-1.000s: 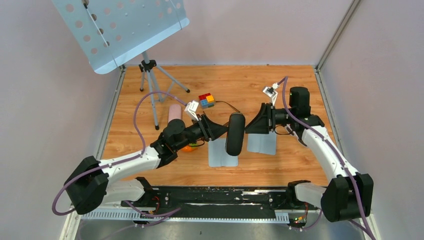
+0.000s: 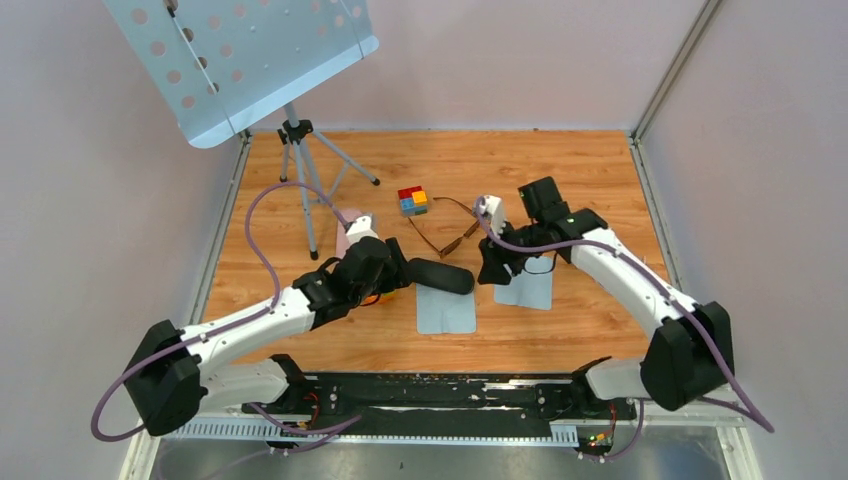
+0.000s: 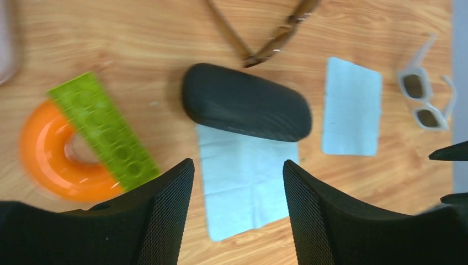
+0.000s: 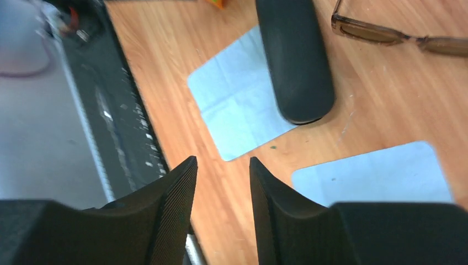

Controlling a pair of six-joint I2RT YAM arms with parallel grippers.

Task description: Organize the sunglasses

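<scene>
A closed black glasses case (image 2: 441, 276) lies on the table, covering the upper end of one light-blue cloth (image 2: 446, 315). Behind it, brown sunglasses (image 2: 452, 243) rest with their arms spread. White-framed sunglasses (image 3: 420, 94) lie at the right of the left wrist view, beyond a second blue cloth (image 3: 353, 107). My left gripper is part open and empty, just left of the case in the top view. On the case's other side, my right gripper also stands part open with nothing between its fingers.
An orange ring (image 3: 41, 149) and a green brick (image 3: 105, 130) sit left of the case. A colourful cube (image 2: 412, 200) is at the back, near a tripod stand (image 2: 297, 130). A pink case (image 2: 346, 240) is partly hidden by the left arm. The back right is clear.
The black case was held up between both grippers; it came down onto the table, lying crosswise. Both grippers have let it go and turned; the left drew back leftward.
</scene>
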